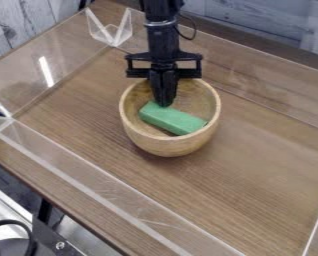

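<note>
A light wooden bowl [197,143] sits near the middle of the table, with a green rectangular block [175,121] lying inside it, angled toward the lower right. My black gripper [162,92] reaches from the top down over the back of the bowl, its tip just above the block's upper left end. The gripper looks shut, with nothing visible between its fingers; whether the tip touches the block is not clear.
The wooden table [82,150] is clear left and right of the bowl. A clear plastic piece [108,30] is at the upper left. Black cables [12,240] lie at the lower left corner.
</note>
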